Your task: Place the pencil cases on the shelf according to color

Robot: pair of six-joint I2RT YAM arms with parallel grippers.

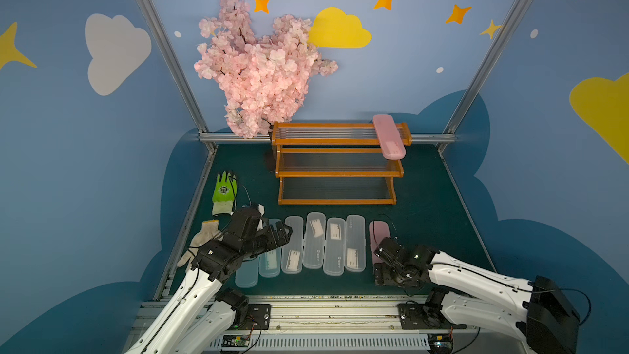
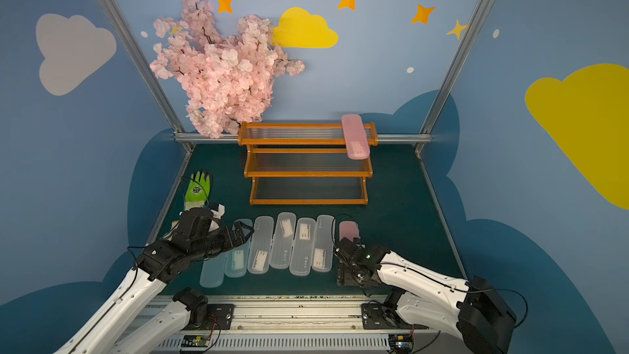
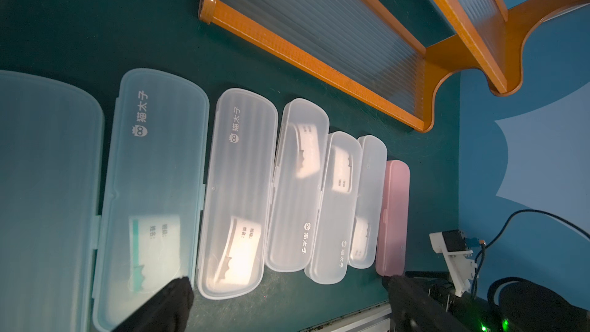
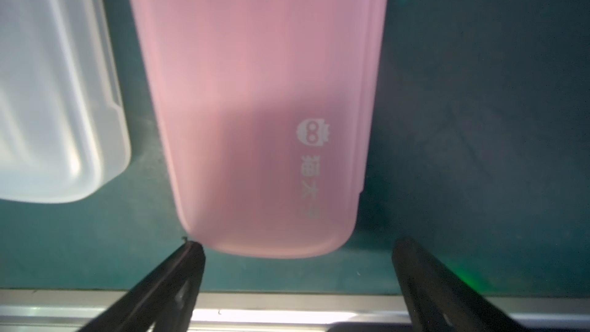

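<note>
A pink case (image 1: 388,136) rests on the top tier of the wooden shelf (image 1: 337,200). Another pink case (image 4: 258,98) lies flat at the right end of the row. My right gripper is open at that case's near end, with nothing between its fingers. The row holds several clear cases (image 3: 236,166) and blue cases (image 3: 150,166) to the left. My left gripper (image 1: 284,234) hangs above the row's left part; in the left wrist view its fingers are apart, nothing between them.
Gloves (image 1: 224,193) lie at the left side, and pink blossoms (image 1: 265,72) stand at the back left. The lower two shelf tiers are empty. Floor to the right of the row is clear.
</note>
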